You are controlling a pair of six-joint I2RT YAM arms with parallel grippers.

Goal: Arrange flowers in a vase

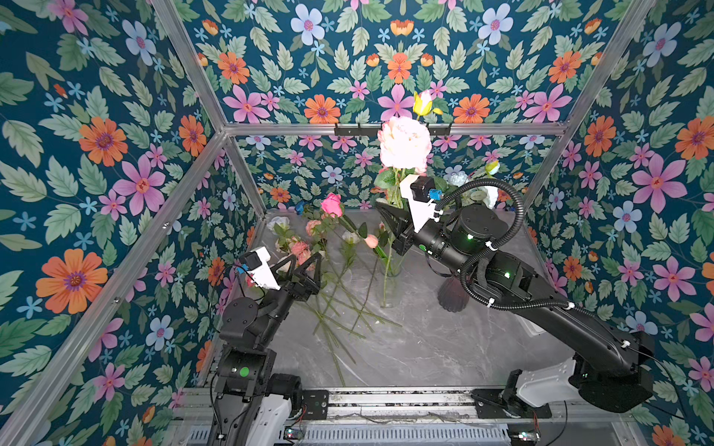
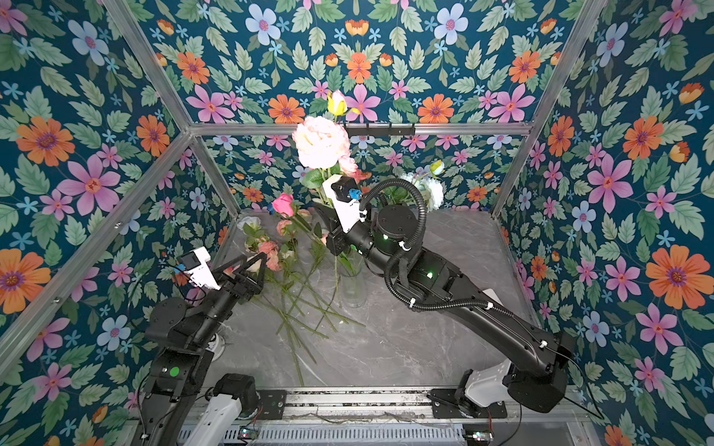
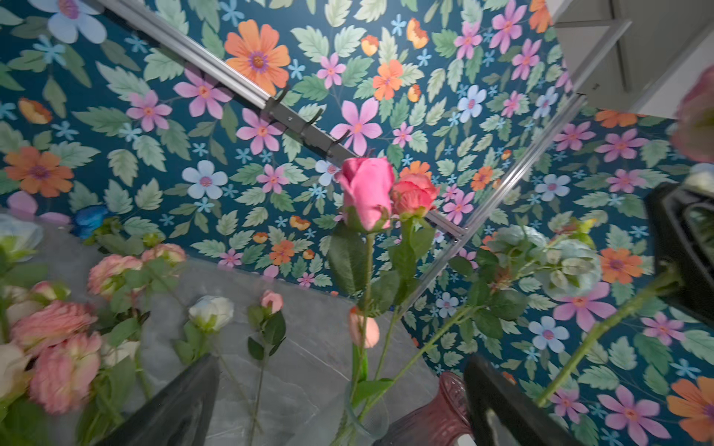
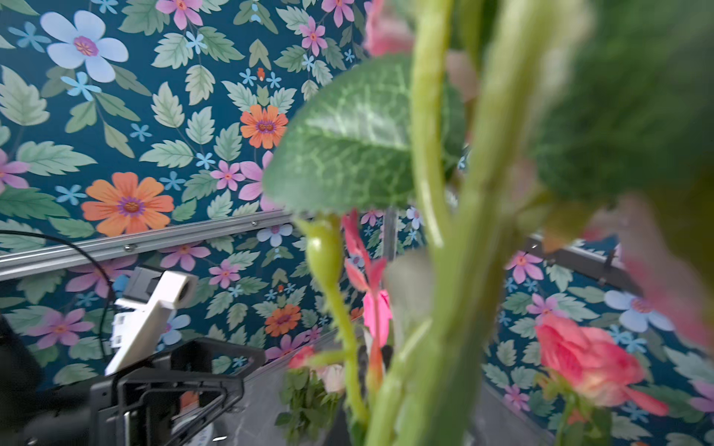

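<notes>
My right gripper (image 1: 386,224) is shut on the stem of a large pale pink peony (image 1: 405,142), which stands upright with a yellow bud above it. The stem hangs in front of the clear glass vase (image 2: 354,291) in the top left view but left of it in the top right view. Leaves and stems fill the right wrist view. A pink rose (image 3: 364,189) and a coral rose (image 3: 414,194) rise above the glass rim in the left wrist view. My left gripper (image 1: 305,261) stands open, with nothing between its fingers.
Several loose flowers (image 1: 299,249) lie left of the glass vase, their stems (image 1: 327,334) crossing the table. A dark red vase (image 3: 431,417) stands to its right, near pale blue-white blooms (image 3: 569,264). The front right table (image 1: 461,353) is clear.
</notes>
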